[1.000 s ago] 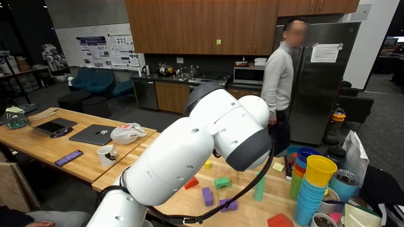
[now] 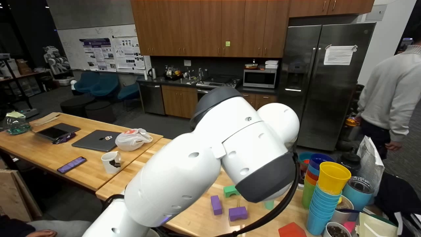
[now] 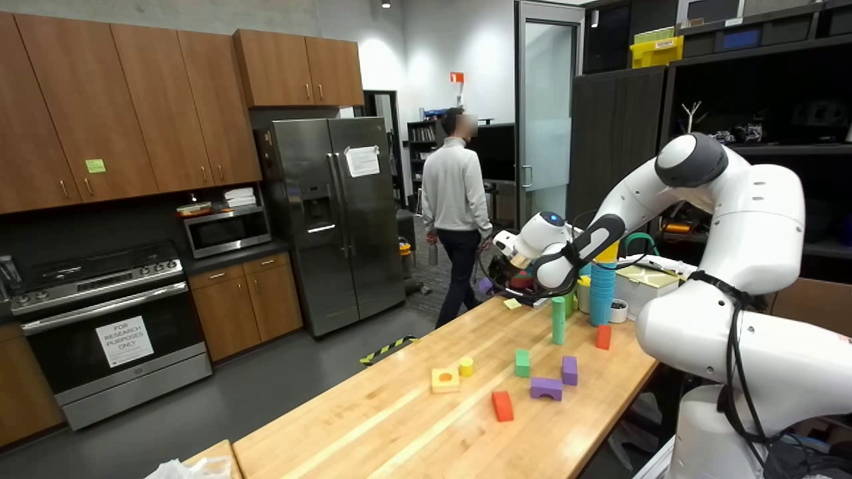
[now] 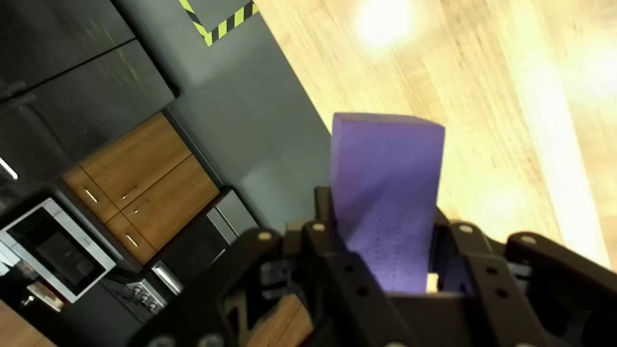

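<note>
In the wrist view a purple block (image 4: 387, 196) stands lengthwise between the dark fingers of my gripper, which is shut on it. Wooden tabletop shows behind the block on one side and grey floor on the other. From the second exterior view, the gripper (image 3: 496, 273) is at the table's far end, raised, with a bit of the purple block (image 3: 484, 285) visible at its tip. The arm hides the gripper in the first exterior view.
Loose on the table (image 3: 383, 431) are a purple arch (image 3: 546, 388), purple block (image 3: 569, 370), green block (image 3: 522, 363), green cylinder (image 3: 558, 320), red block (image 3: 502, 406) and yellow square (image 3: 444, 380). Stacked blue cups (image 3: 603, 295) crowd the arm's side. The table's near part is clear.
In the first exterior view the arm has shifted right and its forward part lower, now covering the red block and much of the green cylinder. The person has walked right, past the fridge.
</note>
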